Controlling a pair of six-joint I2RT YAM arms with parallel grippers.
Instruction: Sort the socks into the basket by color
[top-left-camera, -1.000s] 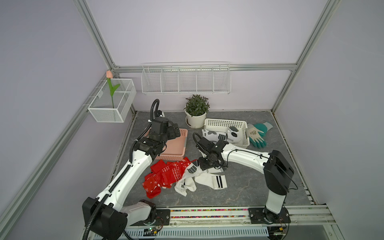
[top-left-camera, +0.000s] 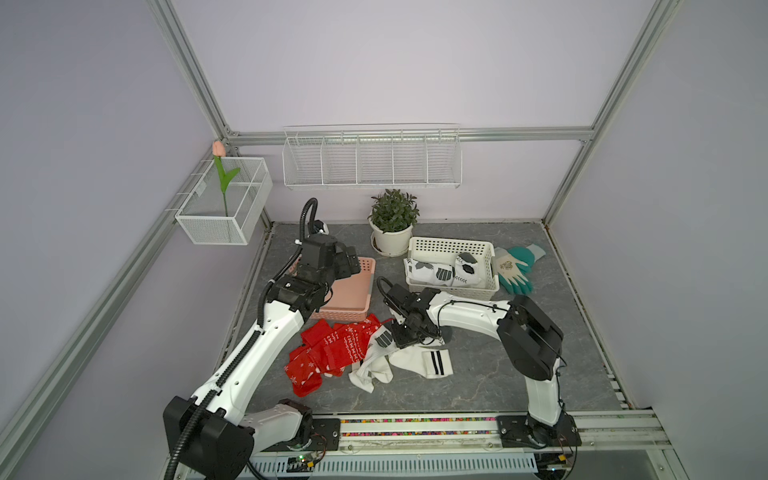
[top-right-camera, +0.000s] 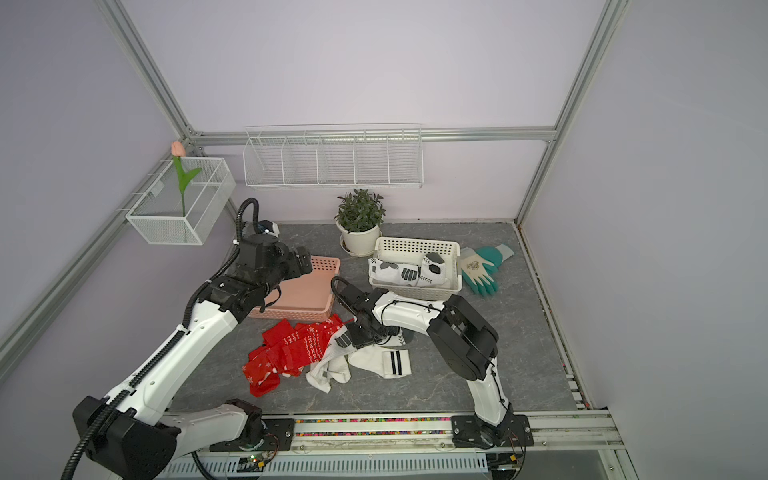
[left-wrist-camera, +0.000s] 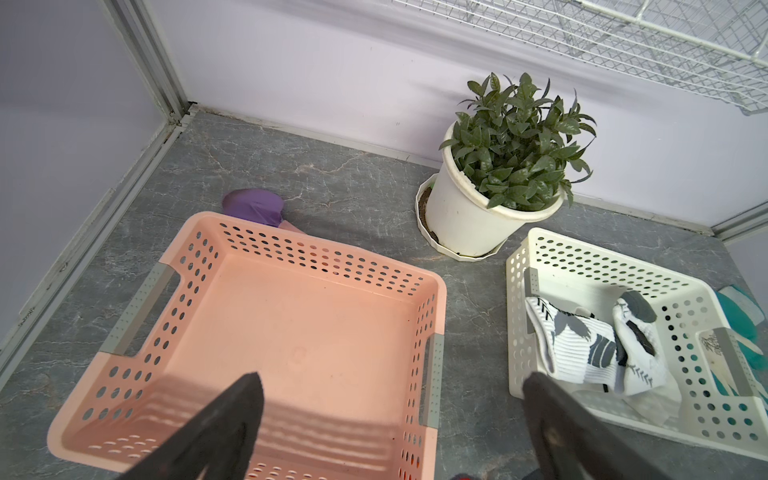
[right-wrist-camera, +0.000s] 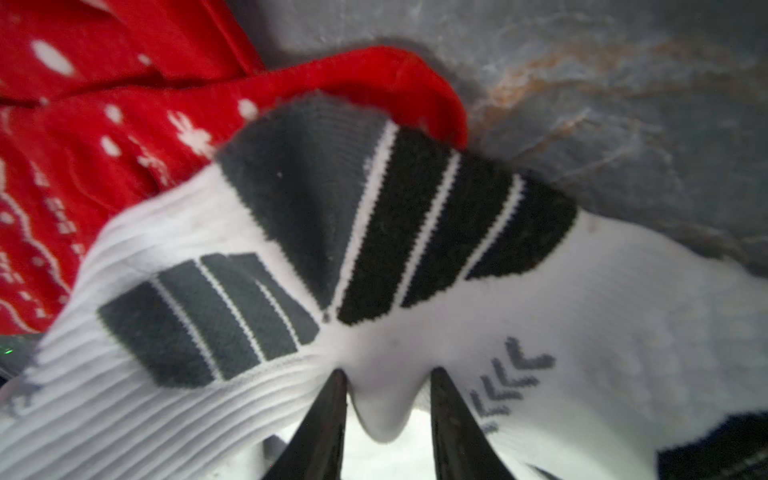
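Several red socks (top-left-camera: 336, 348) lie heaped in front of the pink basket (left-wrist-camera: 304, 320), which is empty where it shows. To their right are white socks with dark stripes (top-left-camera: 374, 364). My right gripper is low over the white-and-grey socks, fingertips apart, a fold of white sock (right-wrist-camera: 385, 416) bulging up between its fingers. Whether the fold is pinched does not show. Above the pink basket, my left gripper hangs open and empty. The white basket (left-wrist-camera: 624, 268) holds white-and-grey socks (left-wrist-camera: 588, 344).
A potted plant (top-left-camera: 393, 224) stands at the back between the baskets. Gloves (top-left-camera: 516, 268) lie right of the white basket. One white sock with black bands (top-left-camera: 432, 361) is near the front. The right front of the table is clear.
My right gripper has moved left and lower onto the white-and-grey socks over the last second. The left arm has stayed still.
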